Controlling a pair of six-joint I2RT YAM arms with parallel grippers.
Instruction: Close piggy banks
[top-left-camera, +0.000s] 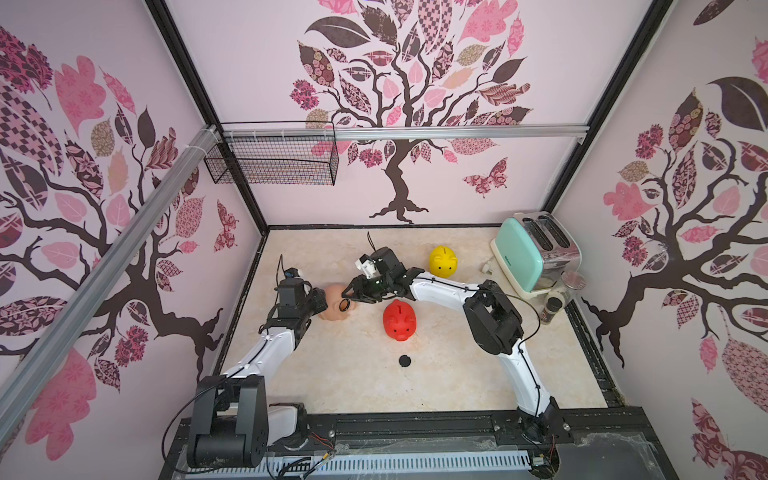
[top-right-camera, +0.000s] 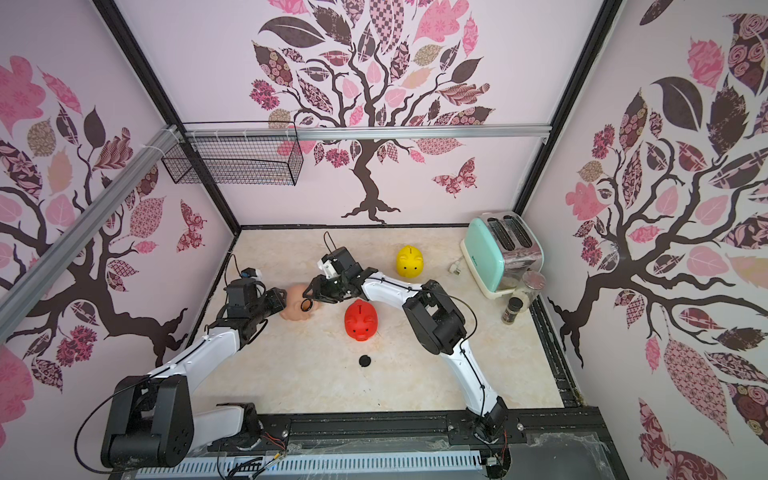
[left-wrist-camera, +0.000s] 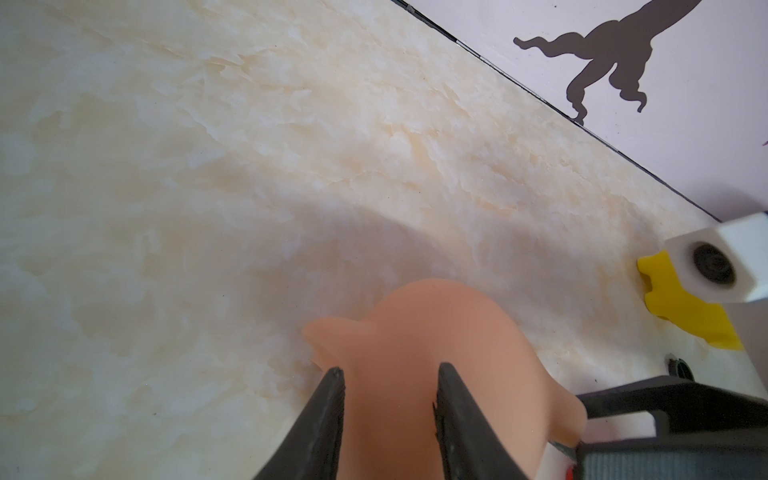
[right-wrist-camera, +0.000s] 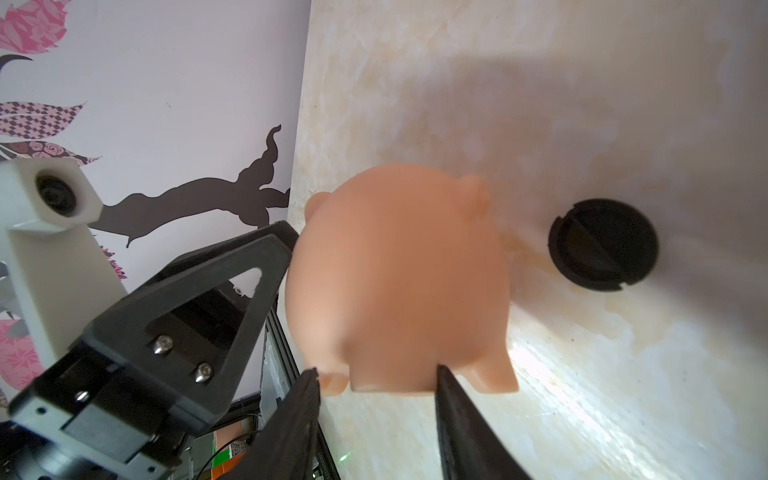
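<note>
The peach piggy bank (top-left-camera: 332, 309) appears raised off the table between my two grippers, with a dark ring (top-left-camera: 345, 305) at its right side. My right gripper comes from the right, shut on part of that bank. From the left front, my left gripper reaches the bank; its fingers (left-wrist-camera: 460, 416) stand apart over the body, and their contact is unclear. One black disc (right-wrist-camera: 604, 245) shows beside the bank in the right wrist view. A red bank (top-left-camera: 399, 321) and a yellow bank (top-left-camera: 443, 261) sit on the table.
A black disc (top-left-camera: 405, 361) lies in front of the red bank. At the back right stands a mint toaster (top-left-camera: 529, 252), with a dark-filled jar (top-left-camera: 552, 309) before it. The table's front middle is mostly free. A wire basket (top-left-camera: 278, 158) hangs at the upper left.
</note>
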